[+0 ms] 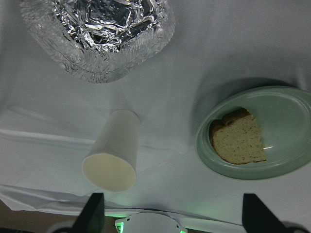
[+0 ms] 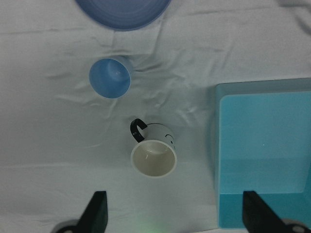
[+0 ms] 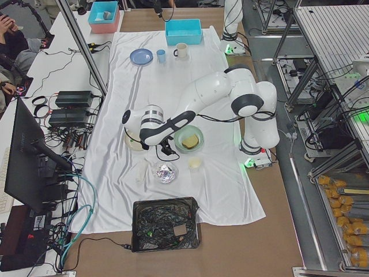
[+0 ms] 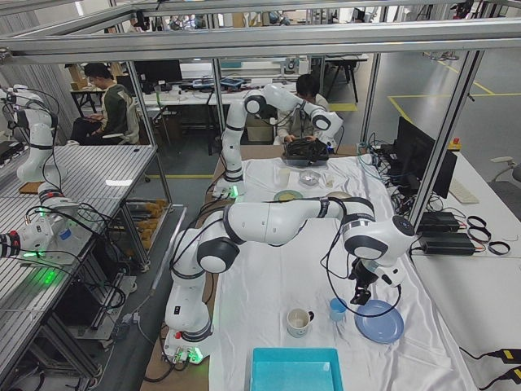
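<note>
A green plate (image 3: pixel 195 143) holds a slice of bread (image 1: pixel 236 138); beside it are a white paper cup (image 1: pixel 110 160) and a foil tray (image 1: pixel 97 58). My left gripper hangs open over these, nothing between its fingers, just left of the green plate in the left camera view. At the other end, a blue plate (image 2: pixel 124 9), a blue cup (image 2: pixel 109 77), a mug with a black handle (image 2: pixel 153 158) and a turquoise bin (image 2: pixel 262 136) lie below my right gripper, which is open and empty.
A cream plate (image 3: pixel 134 143) is partly hidden under the left arm. A black crate (image 3: pixel 165 239) sits at the near end. Monitor and cables (image 3: pixel 31 173) line the side table. The cloth between the two groups is largely clear.
</note>
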